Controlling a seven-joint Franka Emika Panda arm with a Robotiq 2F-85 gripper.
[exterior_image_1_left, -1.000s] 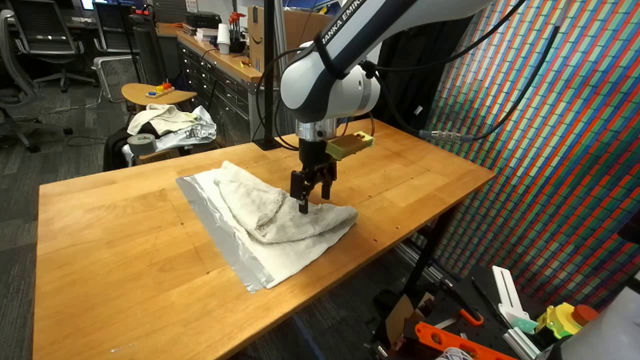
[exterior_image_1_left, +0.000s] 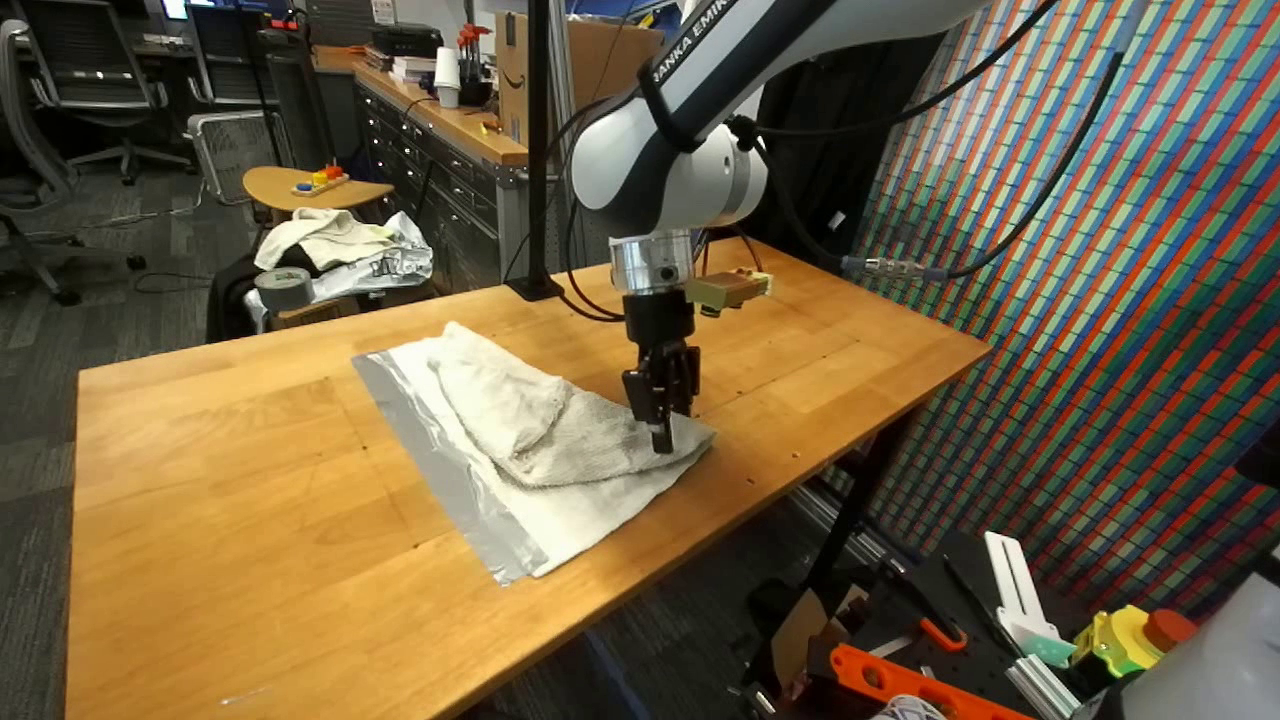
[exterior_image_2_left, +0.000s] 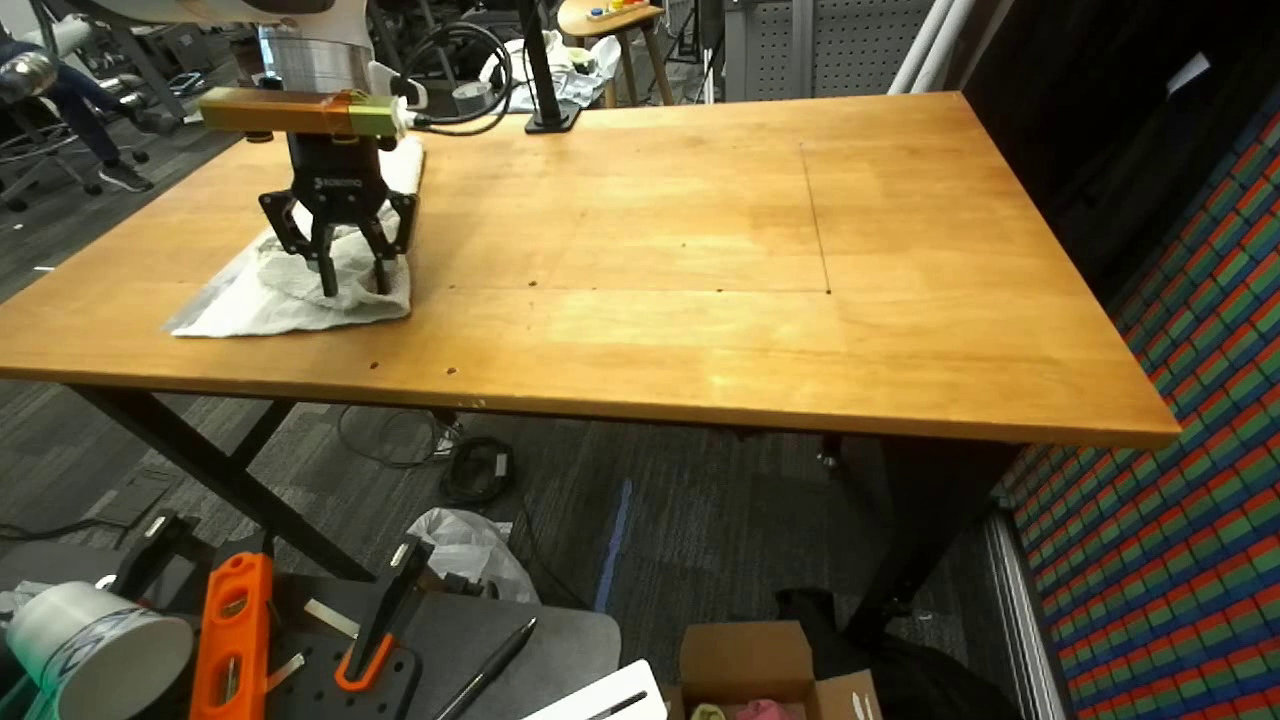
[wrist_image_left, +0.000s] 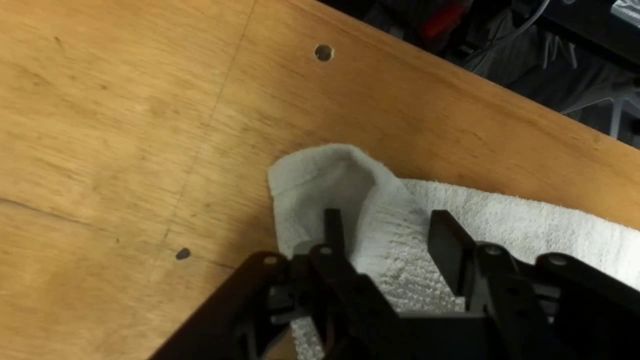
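Note:
A white towel (exterior_image_1_left: 504, 414), partly folded over itself, lies on the wooden table with a silvery grey strip (exterior_image_1_left: 438, 468) along its left side. My gripper points down at the towel's corner nearest the robot's side. In the wrist view its two dark fingers are apart, with a raised fold of the towel (wrist_image_left: 384, 207) running up between them. Exterior view 2 also shows a gap between the fingertips, low against the cloth (exterior_image_2_left: 348, 270). Whether either finger presses on the fabric cannot be made out.
The table's front edge (wrist_image_left: 480, 87) runs close beside the towel corner. Bare wood (exterior_image_2_left: 720, 240) stretches widely over the other half of the table. A black post (exterior_image_2_left: 546, 72) stands at the back edge, and cables hang by the arm.
My gripper has moved right and toward the front edge, over the towel's corner, and turned somewhat. Its fingers sit lower in the view. The towel lies nearly as before.

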